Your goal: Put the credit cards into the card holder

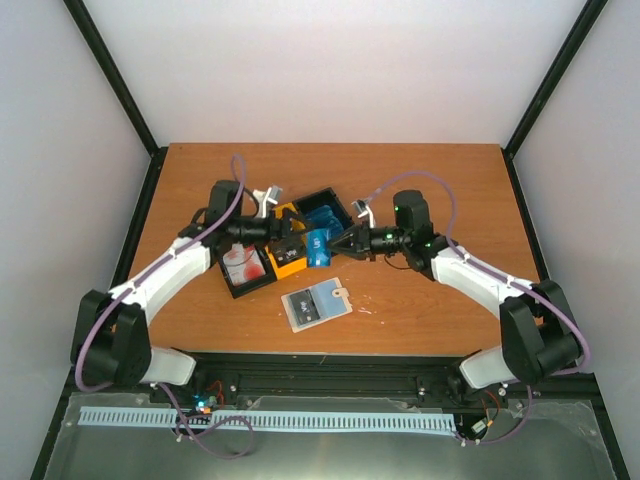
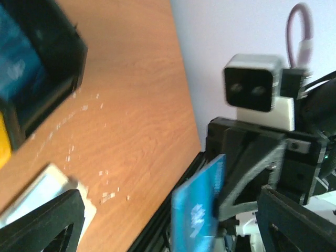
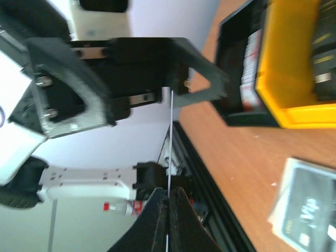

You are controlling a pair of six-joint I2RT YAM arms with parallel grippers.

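Note:
A blue card (image 1: pixel 318 248) hangs in the air between the two arms, with my right gripper (image 1: pixel 340 246) shut on its right edge. In the right wrist view the card (image 3: pixel 170 142) stands upright, seen edge-on as a thin line above the shut fingertips (image 3: pixel 178 210). My left gripper is open, and the card (image 2: pixel 197 215) shows between its fingers in the left wrist view; whether it touches either finger I cannot tell. The card holder (image 1: pixel 317 304), a flat grey-blue and black wallet, lies on the table in front of the bins.
A row of bins stands behind the holder: a black one (image 1: pixel 237 290) with red-and-white cards (image 1: pixel 242 264), a yellow one (image 1: pixel 298 266) with dark cards, and a black one with blue cards (image 1: pixel 324 220), partly hidden by the left arm. Table right of the holder is clear.

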